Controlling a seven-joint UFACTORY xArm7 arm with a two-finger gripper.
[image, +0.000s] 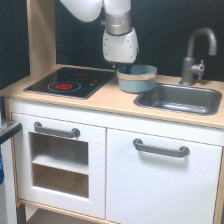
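A blue-grey pot (138, 84) stands on the wooden counter (106, 101), between the black stovetop and the sink. My white gripper (122, 69) comes down from above at the pot's left rear side. Its dark fingertips are at or just over the rim there. They are too small and dark against the backdrop to show whether they are open or shut, or whether they touch the rim.
To the left is a black stovetop (72, 83) with red ring marks, nothing on it. A metal sink (181, 98) with a tall grey faucet (191, 60) lies to the right. Below, cabinet doors have grey handles (161, 148).
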